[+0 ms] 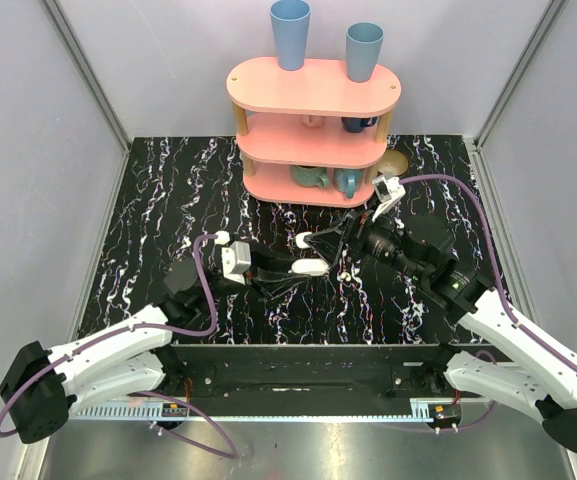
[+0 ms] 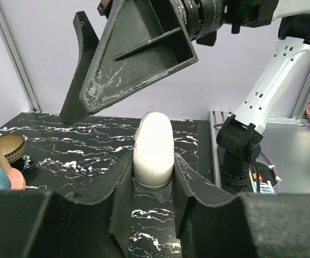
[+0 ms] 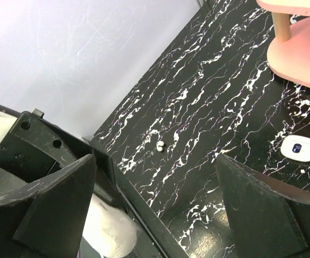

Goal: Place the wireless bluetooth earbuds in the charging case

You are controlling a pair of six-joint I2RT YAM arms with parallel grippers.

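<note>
My left gripper (image 1: 291, 271) is shut on a white, rounded earbud case (image 2: 153, 149), held upright in the left wrist view and seen at the lower left of the right wrist view. My right gripper (image 1: 342, 237) hangs open just above and right of it, apart from the case, nothing visible between its fingers. A white squarish piece (image 3: 298, 148) with a small dark mark lies on the black marble table, also at centre in the top view (image 1: 303, 240). Whether either is lidded open, and where each earbud is, I cannot clearly tell.
A pink three-tier shelf (image 1: 314, 84) with cups and mugs stands at the back. A gold bowl (image 2: 11, 144) sits right of it. Small white bits lie near the table's middle. The table's left part is mostly clear.
</note>
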